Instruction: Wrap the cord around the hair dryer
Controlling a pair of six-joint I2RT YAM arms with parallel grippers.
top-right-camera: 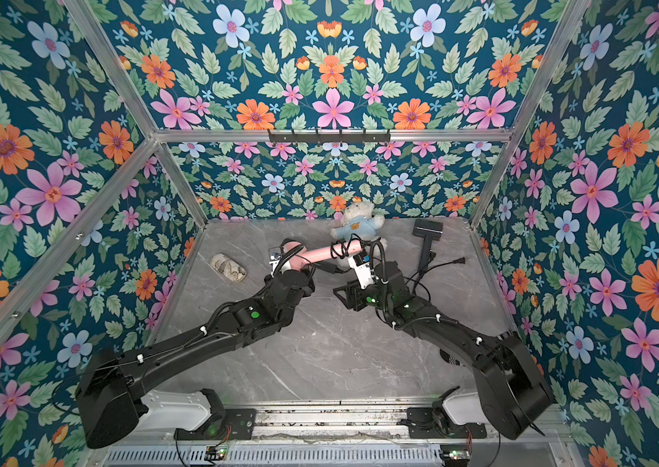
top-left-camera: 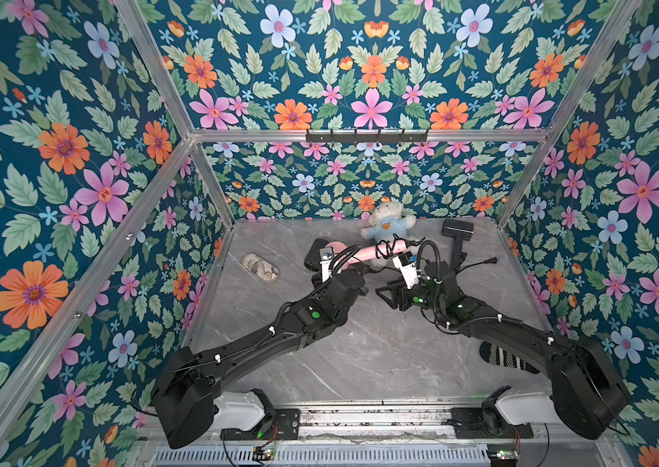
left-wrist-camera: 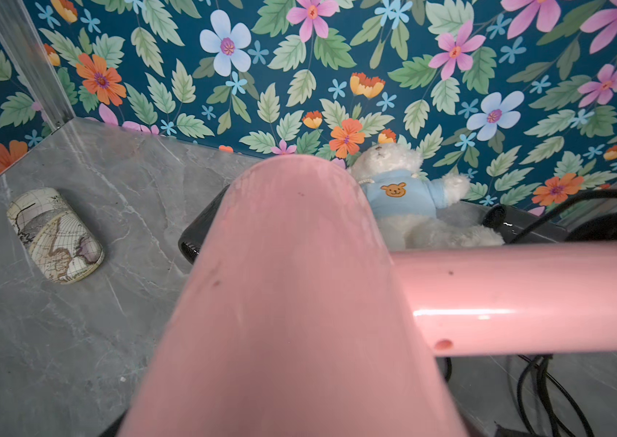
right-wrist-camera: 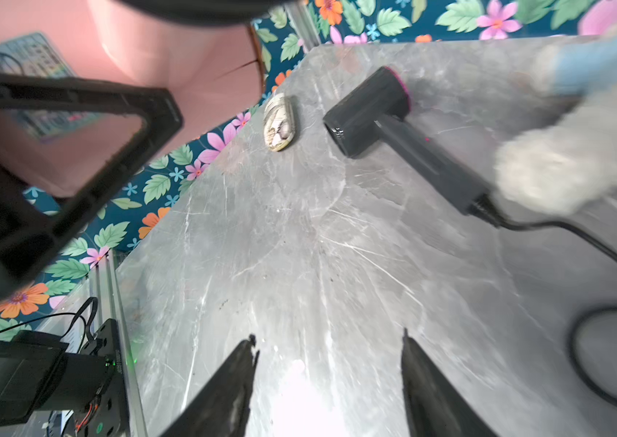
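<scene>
The pink hair dryer (top-left-camera: 372,252) is held up off the table, its barrel (left-wrist-camera: 301,291) filling the middle of the left wrist view and its handle (left-wrist-camera: 527,298) reaching right. My left gripper (top-left-camera: 360,281) is around the barrel; one black finger (right-wrist-camera: 104,98) lies against the pink body in the right wrist view, the rest is hidden. Black cord (top-left-camera: 388,248) loops around the far part of the handle, and more cord (left-wrist-camera: 541,386) hangs below it. Just below the handle's end, my right gripper stands open with only bare table between its fingers.
A black hair dryer (right-wrist-camera: 425,153) lies behind, beside a white teddy bear (top-left-camera: 386,223) in blue. Another black dryer (top-left-camera: 458,229) with its plug (top-left-camera: 491,260) is at back right. A map-print case (left-wrist-camera: 57,236) lies left, a striped item (top-left-camera: 507,356) front right. The front middle is clear.
</scene>
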